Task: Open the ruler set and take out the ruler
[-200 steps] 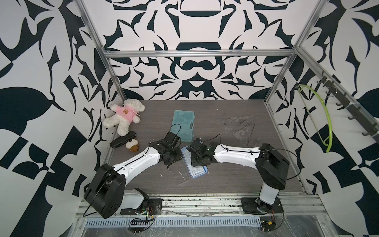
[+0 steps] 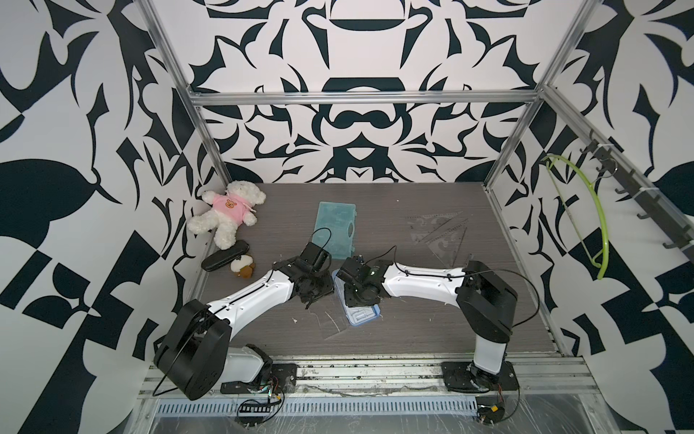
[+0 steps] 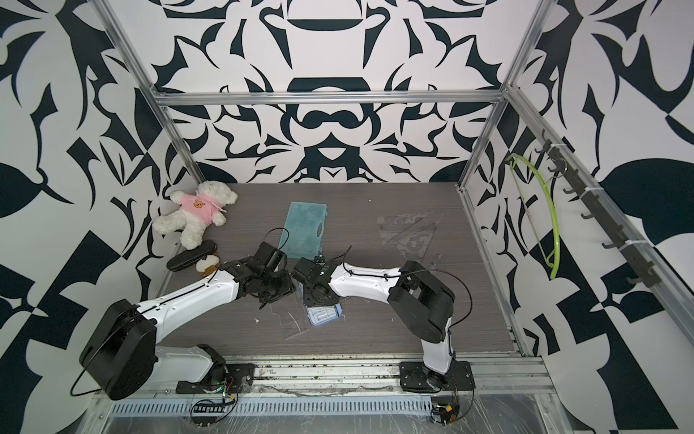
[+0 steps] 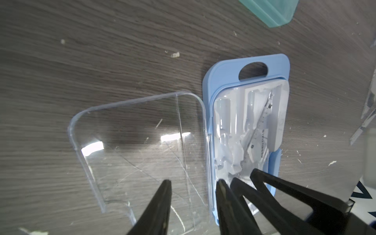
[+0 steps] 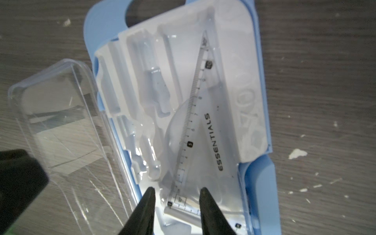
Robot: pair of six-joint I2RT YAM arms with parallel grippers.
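The ruler set, a blue case point(image 4: 250, 67) with a white moulded tray, lies open. Its clear lid point(image 4: 137, 102) is folded flat to the left. A transparent triangular ruler point(image 5: 214, 172) marked ESSENTIALS rests in the tray. My right gripper is open over the lower end of the case; its parted fingers point(image 5: 145, 215) appear on either side of the ruler's lower left corner, holding nothing. My left gripper is also open, above the lid beside the hinge. The right gripper's dark fingers point(image 4: 282, 195) cover the case's lower part in the left wrist view.
A teal case point(image 2: 336, 220) lies behind the grippers. Clear set squares point(image 2: 442, 235) are spread at right. A teddy bear point(image 2: 230, 209), a black pouch point(image 2: 224, 256) and a small plush toy point(image 2: 243, 266) sit at left. The two arms are close together; the right front table is clear.
My right gripper has shifted slightly left over the case, its arm swinging left with it. The left arm and the open case look unchanged.
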